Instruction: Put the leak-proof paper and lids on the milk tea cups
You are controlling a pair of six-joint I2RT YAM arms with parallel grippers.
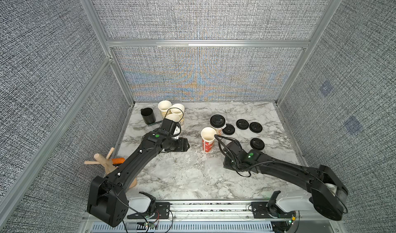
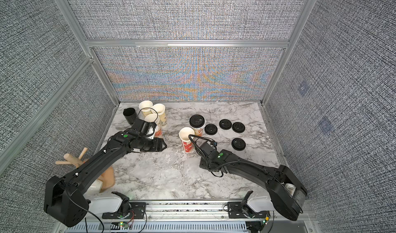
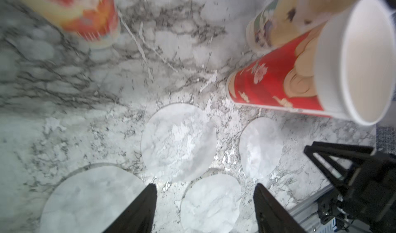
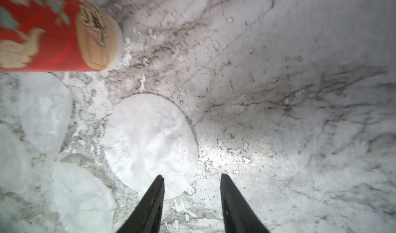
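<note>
White round paper discs lie flat on the marble table; one (image 3: 177, 142) is below my left gripper, whose fingers stand apart, empty, left of the red cup (image 3: 272, 80). My right gripper hovers by another disc (image 4: 150, 142), right of the red cup (image 4: 45, 35); its fingertips show a gap, and I cannot tell whether anything is held. In the top views the red cup (image 1: 208, 140) stands mid-table, in front of a lidded cup (image 1: 217, 121).
Open cups (image 1: 164, 105) cluster at the back left beside a black pitcher (image 1: 147, 116). Several black lids (image 1: 255, 127) lie at the right. A wooden stand (image 1: 105, 162) is at the left edge. The front middle has white paper discs lying on it.
</note>
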